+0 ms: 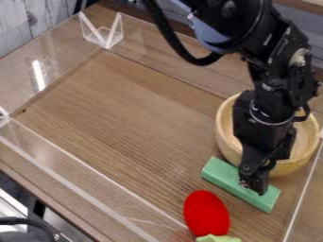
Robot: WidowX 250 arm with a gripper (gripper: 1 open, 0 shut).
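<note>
My black gripper (256, 169) points down at a green block (228, 180) lying on the wooden table beside a tan bowl (229, 127). Its fingertips are low over the block's right part, in front of the bowl; whether they touch it is unclear. The gripper looks open, though the fingers are partly hard to make out.
A red oval object (206, 213) lies in front of the block, with a light green item (217, 238) at the bottom edge. A clear wire-like holder (101, 30) stands at the back left. The left and middle table (101, 123) are free.
</note>
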